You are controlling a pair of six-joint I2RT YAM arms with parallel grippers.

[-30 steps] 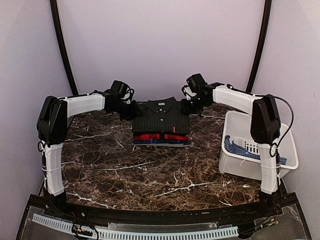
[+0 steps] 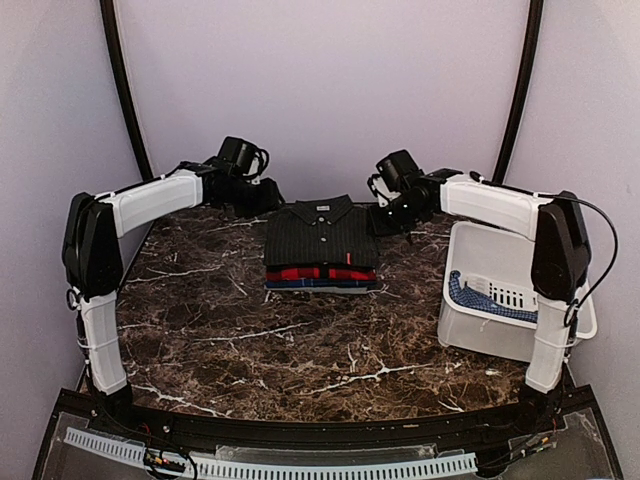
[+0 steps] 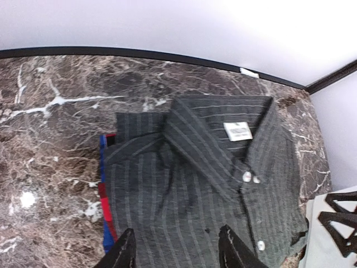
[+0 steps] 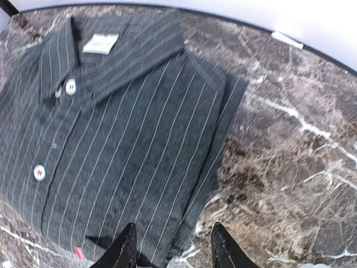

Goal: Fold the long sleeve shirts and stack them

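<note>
A dark pinstriped shirt [image 2: 322, 240], folded with its collar at the far side, lies flat on top of a stack. Below it show the edges of a red-and-black shirt [image 2: 310, 272] and a blue plaid one [image 2: 305, 284]. My left gripper is open above the pinstriped shirt's left part, with nothing between its fingers. Over its right edge my right gripper also stands open and empty. The shirt's white label [image 3: 238, 131] and buttons face up.
A white basket [image 2: 470, 328] at the right holds a blue checked cloth [image 2: 490, 300]. The dark marble table [image 2: 250, 350] is bare in front of the stack and to its left.
Both grippers have risen away from the pinstriped shirt's sides, the left one most. The stack stays where it was.
</note>
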